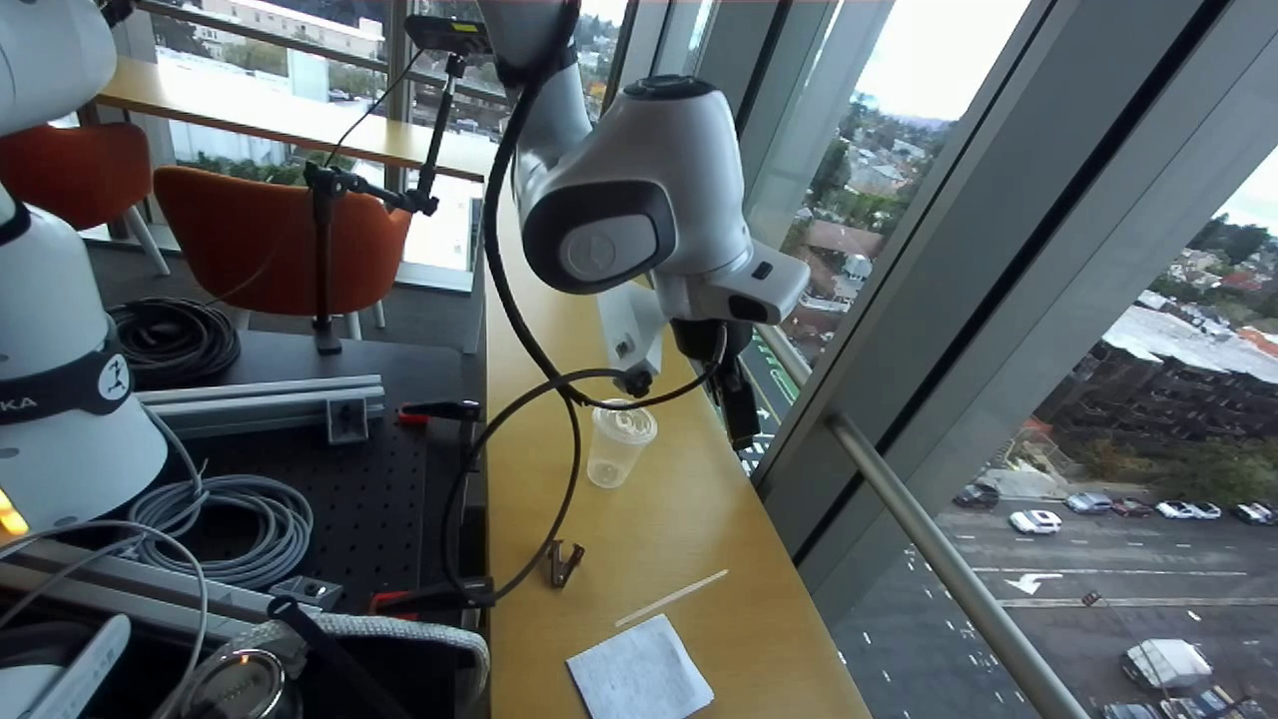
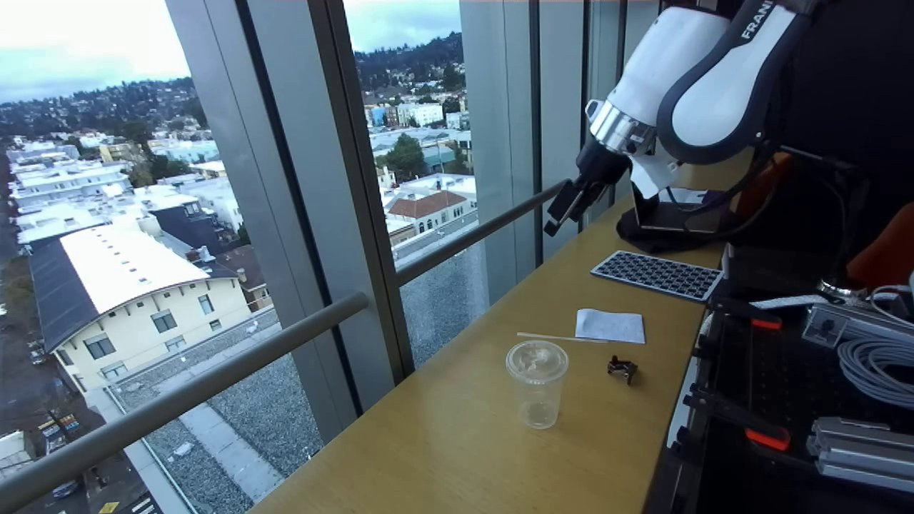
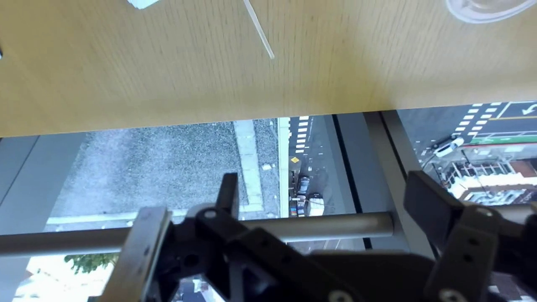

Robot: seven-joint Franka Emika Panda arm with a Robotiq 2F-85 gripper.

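Observation:
My gripper is open and empty, its two black fingers wide apart in the wrist view. It hangs past the window-side edge of the table, above the rail; in exterior view 2 the gripper (image 2: 565, 210) is tilted, well above the table. A clear plastic cup (image 1: 619, 453) with a lid stands upright on the wooden table, apart from the gripper. Of this cup (image 3: 486, 11), only part of the lid shows in the wrist view. A thin pale straw (image 2: 561, 338) lies by a folded white paper (image 2: 610, 326). Closer to the table's inner side sits a small brown clip (image 2: 623, 368).
A metal rail (image 1: 947, 557) and window frames run along the table's outer edge, close to the gripper. In exterior view 2, a flat board with a dark grid pattern and a pale border (image 2: 658, 274) lies farther along the table. A black cable loops from the arm over the table in exterior view 1.

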